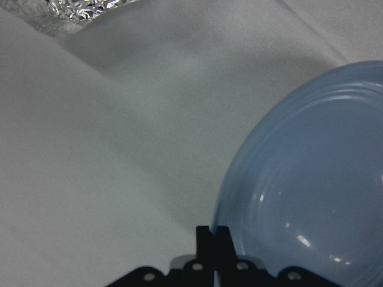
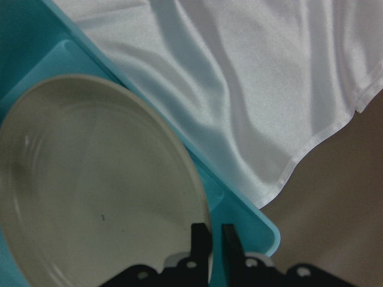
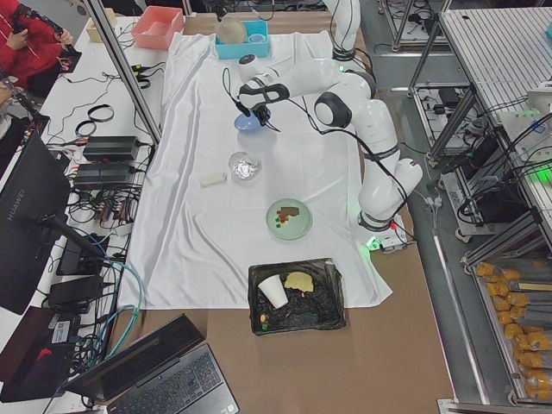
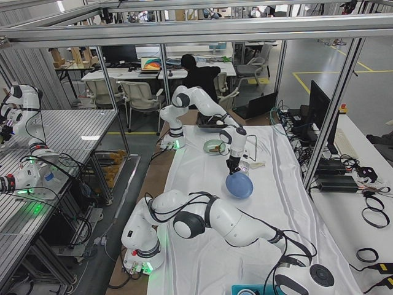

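Note:
My left gripper is shut on the rim of a blue plate [image 1: 311, 173], which shows tilted in the right camera view [image 4: 239, 185], near a crumpled foil item [image 3: 244, 166]. My right gripper is at a cream plate [image 2: 102, 173] inside a turquoise bin [image 2: 251, 233] at the far end of the cloth; one finger touches the plate's rim, and whether it grips it is unclear.
A green plate [image 3: 289, 226] with food pieces and a pale bar [image 3: 213, 179] lie on the white cloth. A black tray [image 3: 310, 310] with a white cup stands at the near edge. The cloth's middle has free room.

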